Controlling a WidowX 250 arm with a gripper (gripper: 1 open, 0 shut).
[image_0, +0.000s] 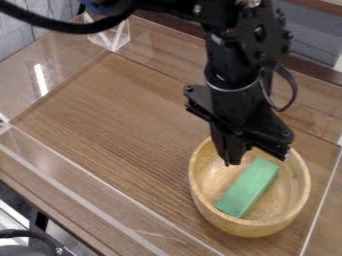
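Note:
A round tan wooden bowl (211, 200) sits at the lower right of the tabletop, with a green rectangular block (247, 189) lying inside it. The black gripper (233, 156) hangs over the bowl's back part, above and behind the block, shut with nothing visible between its fingers.
The wooden table (107, 130) is clear to the left of the bowl. A clear plastic object (112, 34) stands at the back left, and a dark cable (27, 234) shows at the bottom left corner. A raised edge runs along the back.

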